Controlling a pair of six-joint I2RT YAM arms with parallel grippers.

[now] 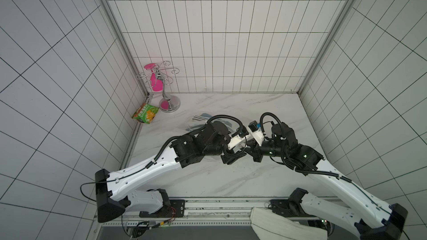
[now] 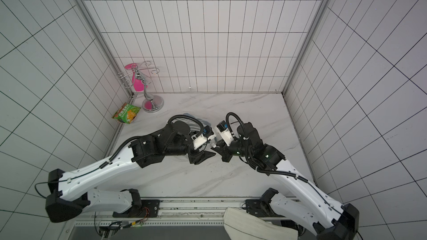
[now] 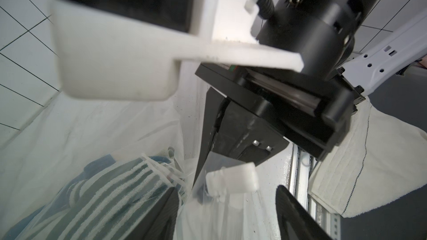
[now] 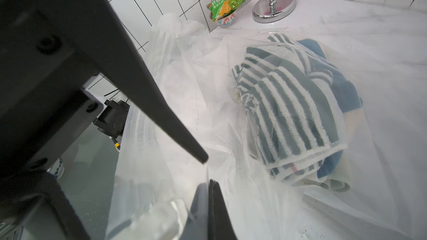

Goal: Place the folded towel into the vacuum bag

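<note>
The striped blue-green towel (image 4: 289, 115) lies inside the clear vacuum bag (image 4: 186, 84), folded in a loose bundle, mostly hidden by the arms in the top views. My left gripper is open, its fingers either side of the bag's white slider and edge, close against my right gripper. My right gripper (image 2: 219, 146) is shut on that upper edge of the bag near the slider, seen in the left wrist view with thin plastic at its fingers.
A green snack packet (image 1: 145, 113) and a chrome stand (image 1: 169, 104) are at the back left. The right part of the counter (image 1: 280, 111) is clear. A white cloth (image 1: 284, 222) lies at the front edge.
</note>
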